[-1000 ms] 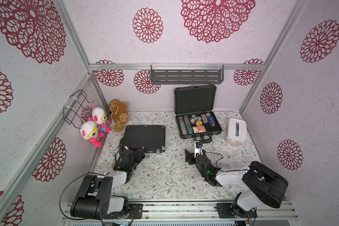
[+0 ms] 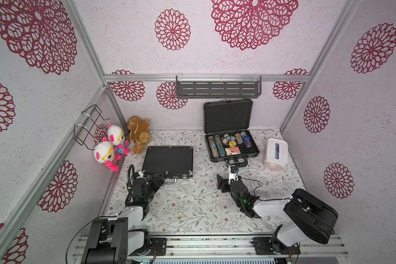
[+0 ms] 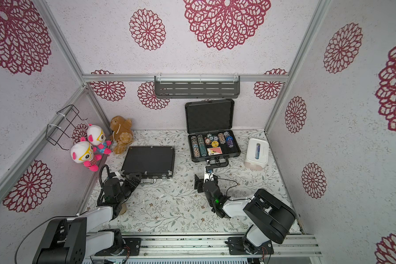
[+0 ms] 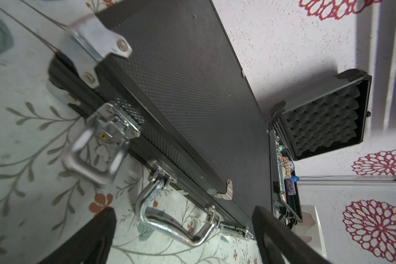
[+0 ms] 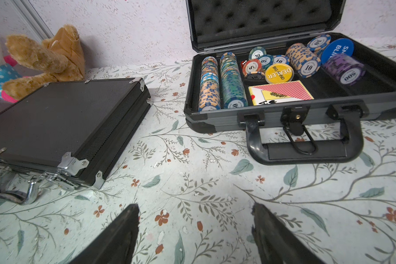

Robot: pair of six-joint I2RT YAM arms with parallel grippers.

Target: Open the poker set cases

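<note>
A flat black case point(image 2: 168, 160) lies with its lid down on the left of the table. In the left wrist view its left latch point(image 4: 94, 154) stands swung out from the front side, beside the silver handle point(image 4: 173, 231). My left gripper is open in front of that side, nothing between its fingers. The second case point(image 5: 250, 115) stands open at the right, lid point(image 2: 228, 116) upright, with poker chips point(image 5: 233, 83) and cards point(image 5: 280, 92) inside. Its latch loop point(image 5: 301, 143) hangs over the black handle. My right gripper is open in front, its fingers apart and empty.
A white lidded box point(image 2: 275, 154) stands right of the open case. A brown plush bear point(image 2: 138, 134) and pink-white dolls point(image 2: 105, 151) sit behind and left of the closed case. Patterned tabletop is clear between the cases and in front.
My left gripper has moved a little to the left along the front of the closed case. The right gripper has barely shifted. Both cases look unmoved.
</note>
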